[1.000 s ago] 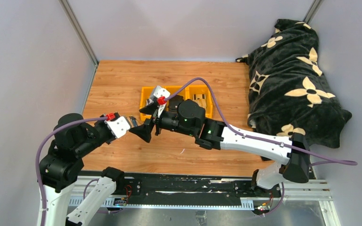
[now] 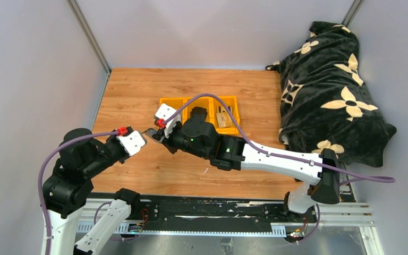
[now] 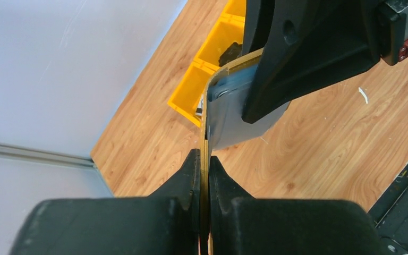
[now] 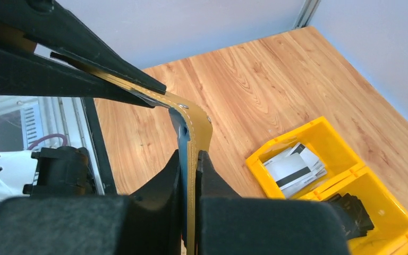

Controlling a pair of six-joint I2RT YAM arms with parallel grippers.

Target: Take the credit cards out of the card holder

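Between the two arms hangs a tan stitched card holder (image 4: 204,125), bent, with a smooth bluish-grey face (image 3: 231,117). At one end of it my left gripper has its fingertips closed in on both sides. On another part my right gripper is shut, the folded tan edge pinched between its dark fingers. From above, the holder shows only as a small patch between the gripper tips. Whether cards sit inside the holder I cannot tell.
On the wooden table (image 2: 244,183) stands a yellow divided box (image 4: 284,139). White cards (image 4: 292,169) lie in one compartment, a dark item (image 4: 361,212) in another, and tan pieces (image 2: 223,118) in the third. A dark flowered cushion (image 2: 329,95) fills the right side. The table's front is mostly bare.
My right arm has moved left and turned, so its gripper now meets the holder close to the left gripper. The left arm has barely moved.
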